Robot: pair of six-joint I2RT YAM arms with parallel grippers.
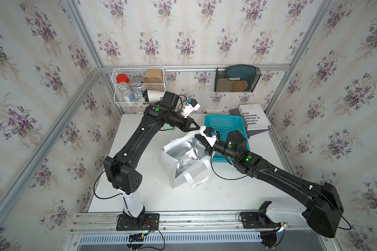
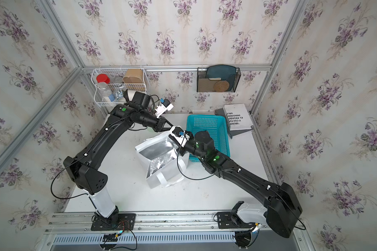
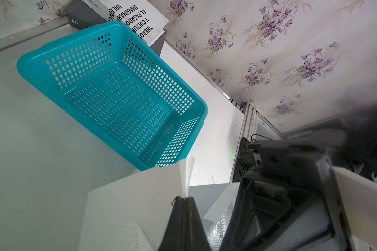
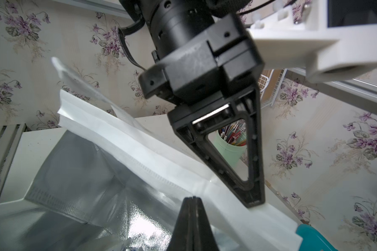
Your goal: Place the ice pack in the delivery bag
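Note:
The white delivery bag (image 1: 169,165) stands open on the table, its silver foil lining (image 2: 155,150) showing, with a crinkled silvery patch inside that I cannot identify for sure. My left gripper is shut at the bag's raised rear rim; whether it pinches the white material between its fingertips is unclear. My right gripper is shut over the bag's right side near the opening, close to the left gripper, with nothing visible between its fingers.
An empty teal basket (image 3: 117,104) sits behind and right of the bag. A stand with a white book (image 1: 253,115) is at the back right. A wire rack (image 1: 138,85) hangs at the back left. The front of the table is clear.

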